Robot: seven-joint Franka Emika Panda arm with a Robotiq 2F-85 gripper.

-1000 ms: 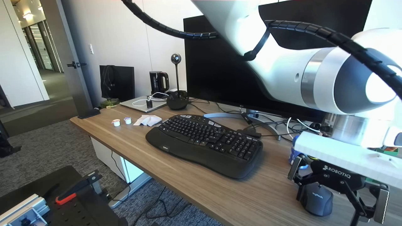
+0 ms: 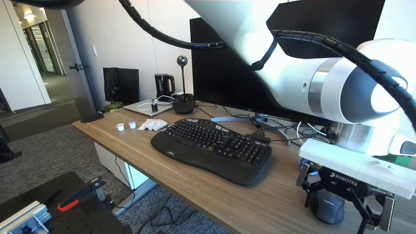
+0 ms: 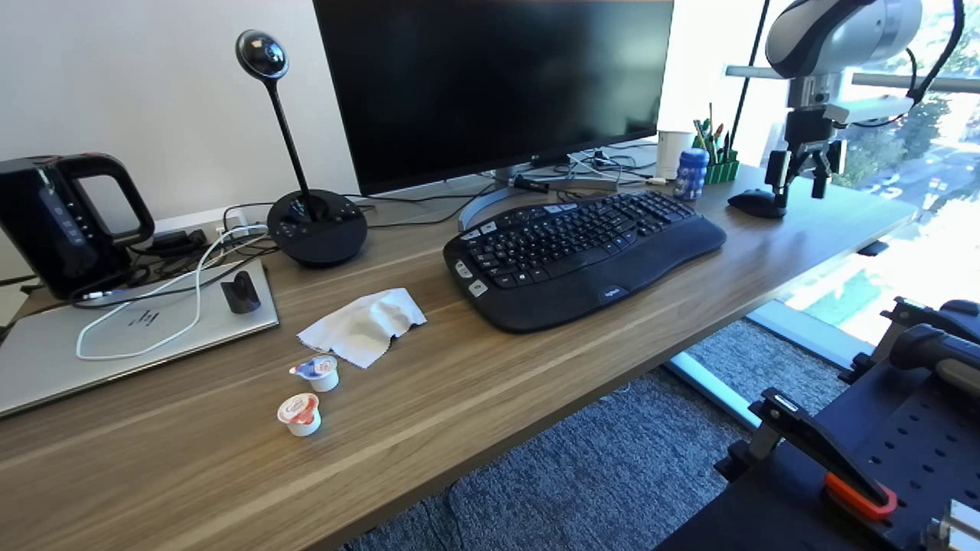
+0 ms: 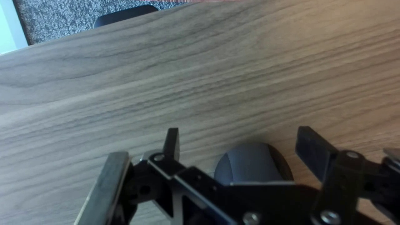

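My gripper [image 2: 345, 195] stands open at the right end of the desk, its two fingers [image 4: 171, 144] spread wide. Close under it a dark grey Logitech mouse [image 2: 330, 206] rests on the wood. From the wrist, the mouse [image 4: 250, 163] appears between the fingers, nearer the right one, with its lower part hidden behind the gripper's linkage. Seen from the other side, the gripper [image 3: 801, 179] is just beside and above the mouse [image 3: 755, 203]. Whether a finger touches the mouse, I cannot tell. Nothing is gripped.
A black keyboard [image 3: 588, 257] fills mid-desk before the monitor [image 3: 496, 83]. Near the mouse stand a blue bottle [image 3: 690, 174] and a green pen holder [image 3: 723, 171]. Cloth [image 3: 363, 326], creamer cups [image 3: 300, 415] and a laptop [image 3: 138, 321] lie at the other end. Front desk strip is clear.
The arm has shifted slightly, its forearm a little lower and the gripper slightly to the left in exterior view 1. The mouse and the other desk items have not visibly moved.
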